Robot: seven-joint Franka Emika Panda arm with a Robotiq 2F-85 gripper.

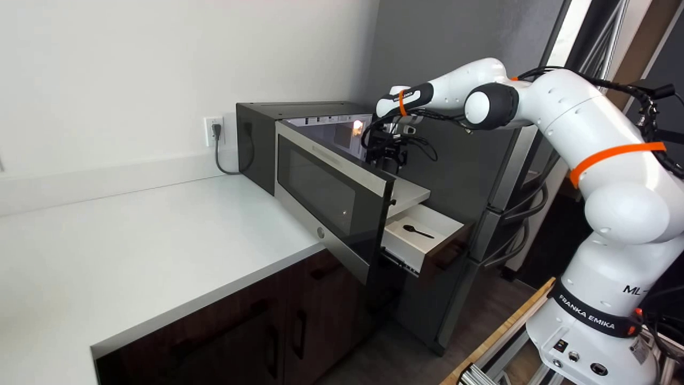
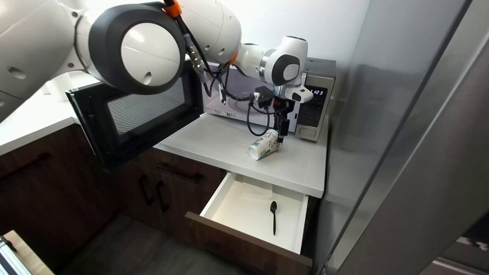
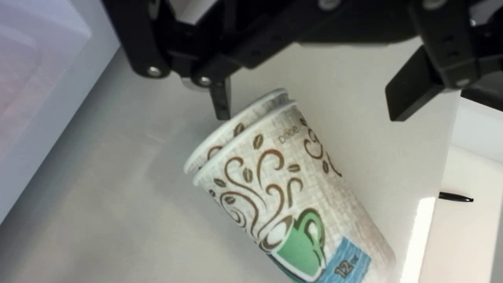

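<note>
A patterned paper cup, apparently nested in a second one as two rims show, lies on its side on the counter before the microwave. In the wrist view the cup has coffee-bean swirls and a green mug print; its lower end runs out of frame. My gripper is open, its fingers wide apart near the rim end, with nothing visibly gripped. From the second exterior view, the gripper hangs just above and beside the cup. In the first exterior view the microwave door hides the cup.
The microwave door stands open, jutting out left of the counter. Below, a pulled-out drawer holds a black spoon. A grey refrigerator side bounds the right.
</note>
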